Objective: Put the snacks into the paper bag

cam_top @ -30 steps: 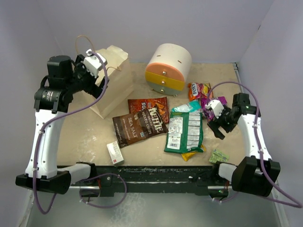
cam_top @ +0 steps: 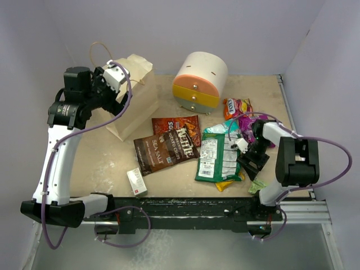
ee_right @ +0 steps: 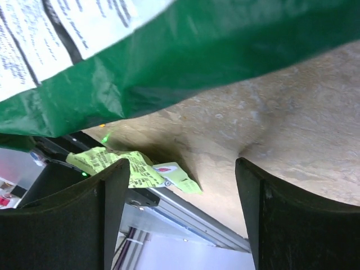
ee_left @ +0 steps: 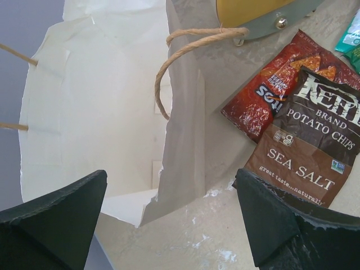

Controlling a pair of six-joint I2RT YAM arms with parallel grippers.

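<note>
My left gripper hangs open over the paper bag (cam_top: 134,115), nothing between its fingers. A brown Kettle chips bag (cam_top: 163,152) and a red chip bag (ee_left: 253,107) lie beside it. At the right, a green bag (cam_top: 207,157) overlaps a yellow pack, with a small light-green pack (ee_right: 135,169) nearer the front edge and purple, orange and teal bags behind. My right gripper is low at the green bag's right edge, its fingers apart over bare table, nothing seen held.
A rounded drawer box (cam_top: 199,79) stands at the back. A small white carton (cam_top: 137,183) sits at the front edge. Bare table shows at front left.
My right gripper has moved down and left toward the green bag and front edge. The left arm shifted slightly. The snacks look unchanged.
</note>
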